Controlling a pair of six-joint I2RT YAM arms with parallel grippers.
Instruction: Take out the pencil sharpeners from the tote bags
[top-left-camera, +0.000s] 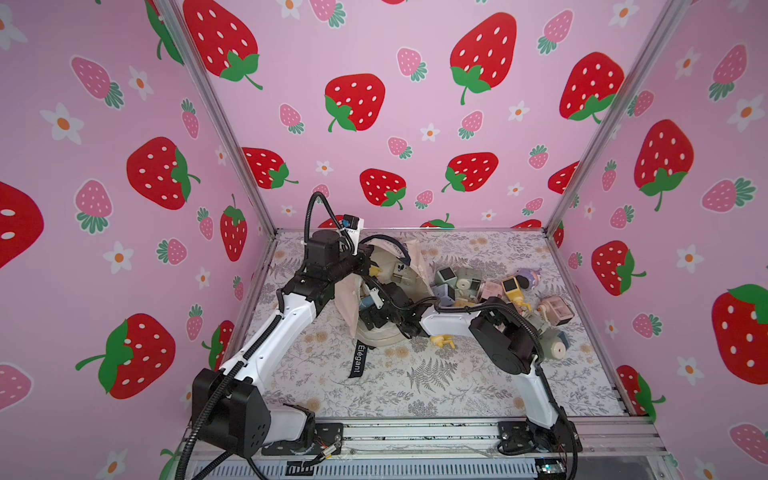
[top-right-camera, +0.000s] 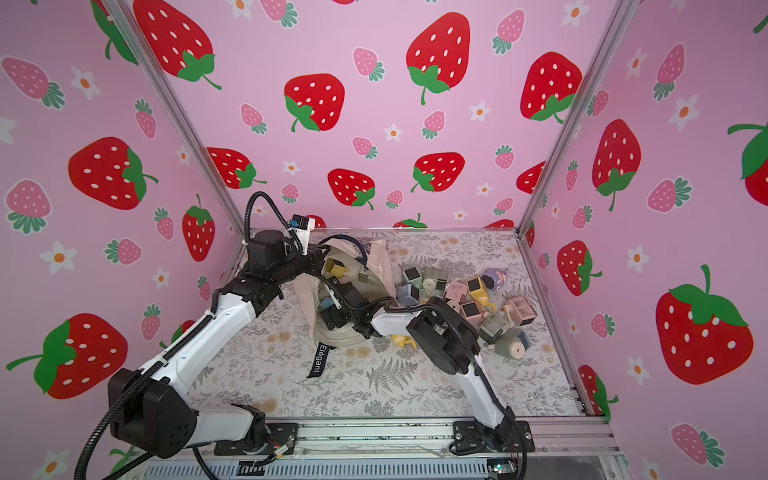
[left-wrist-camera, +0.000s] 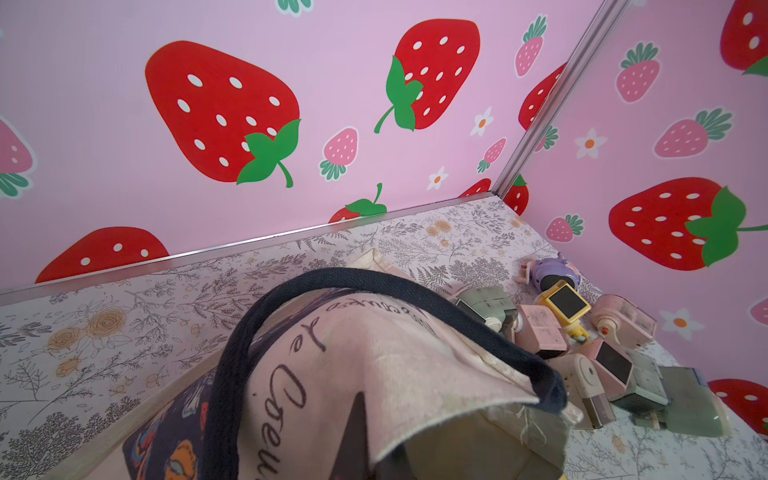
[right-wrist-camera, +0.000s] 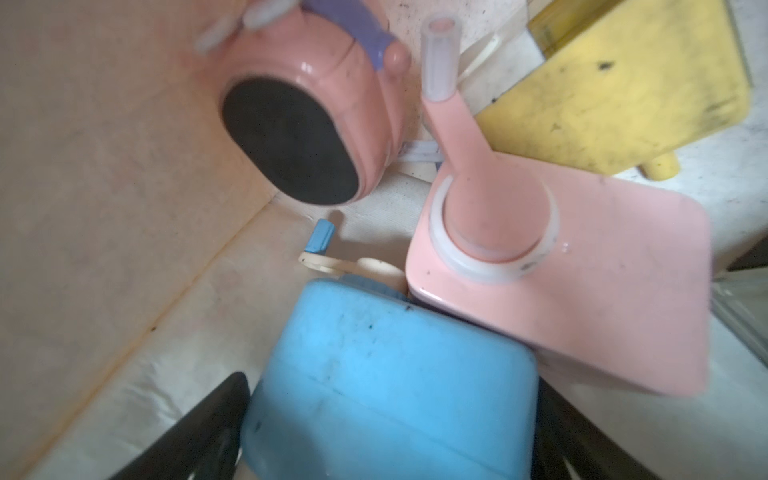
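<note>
The cream tote bag (left-wrist-camera: 296, 384) lies open in the middle of the table. Its top is at my left gripper (top-left-camera: 361, 260), which looks shut; fabric hides most of its fingers in the left wrist view. My right gripper (top-left-camera: 372, 312) is down inside the bag, its fingers either side of a light blue sharpener (right-wrist-camera: 388, 376); whether they grip it is unclear. Also inside are a pink crank sharpener (right-wrist-camera: 624, 272), a pink round sharpener (right-wrist-camera: 288, 136) with a dark front and a yellow one (right-wrist-camera: 608, 96).
A crowded pile of sharpeners (top-left-camera: 504, 292) fills the right of the table. A small yellow item (top-left-camera: 441, 341) lies just before the bag. The left and front of the table are mostly clear.
</note>
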